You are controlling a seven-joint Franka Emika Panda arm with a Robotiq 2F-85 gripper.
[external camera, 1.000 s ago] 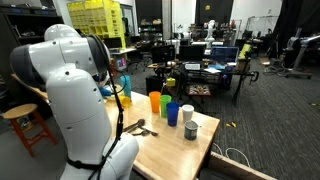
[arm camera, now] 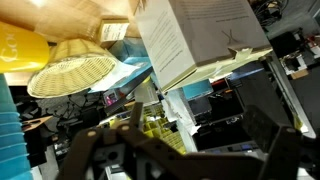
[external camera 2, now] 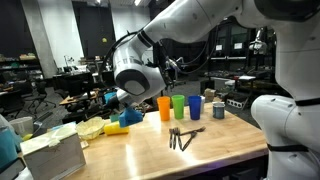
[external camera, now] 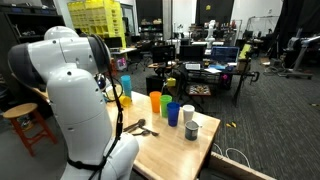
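My gripper is open in the wrist view, its dark fingers spread at the lower left and lower right. Nothing sits between them; past the gap lie the floor and clutter beyond the table. A white box (arm camera: 205, 38) stands ahead of it at the upper right. To the left appear a wicker basket (arm camera: 76, 68) and, at the frame's edge, a blue object (arm camera: 12, 140). Exterior view 2 has the arm reaching across to the table's far side, near the white box (external camera 2: 52, 156). The fingertips are hard to make out in both exterior views.
Orange (external camera 2: 164, 108), green (external camera 2: 178, 106) and blue (external camera 2: 195, 106) cups stand in a row, with a grey metal mug (external camera: 191, 130) nearby. Dark-handled utensils (external camera 2: 184, 137) lie on the table. Bare wood (external camera: 165, 155) fills the near part of the tabletop.
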